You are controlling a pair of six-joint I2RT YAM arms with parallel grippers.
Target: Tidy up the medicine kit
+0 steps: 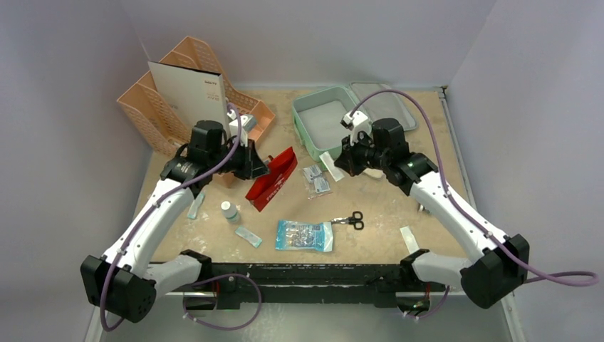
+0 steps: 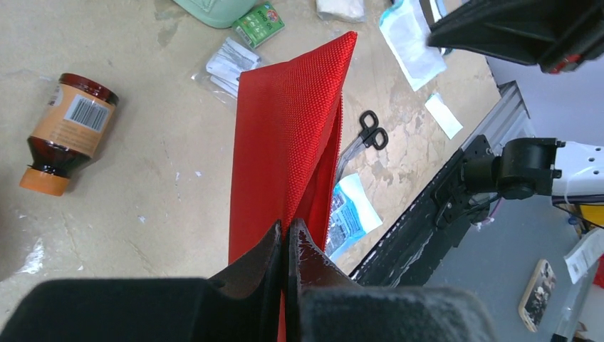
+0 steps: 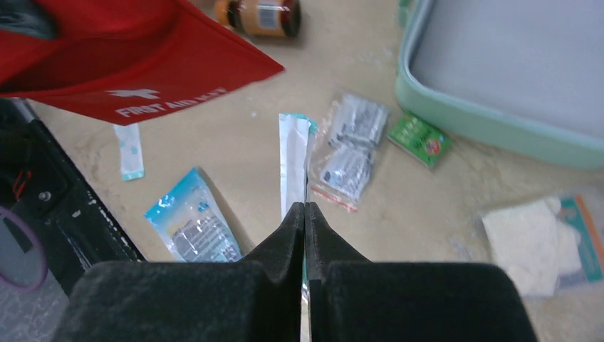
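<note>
My left gripper is shut on the red first aid pouch (image 1: 274, 182), which hangs from it left of centre, its white lettering visible in the right wrist view. My right gripper is shut on a thin white strip packet (image 3: 292, 157), held upright in front of the open mint-green box (image 1: 329, 125). Below them lie a bagged bandage packet (image 1: 318, 182), a small green packet (image 3: 420, 139), a blue-white packet (image 1: 303, 235) and black scissors (image 1: 356, 219). A brown bottle (image 2: 75, 132) lies on its side.
A peach organizer (image 1: 146, 117) with a white board stands at back left. The box's lid lies open to the right of it. A white bottle (image 1: 229, 211), several small strips and a bagged gauze packet (image 3: 527, 242) lie around. The table's front centre-right has some bare space.
</note>
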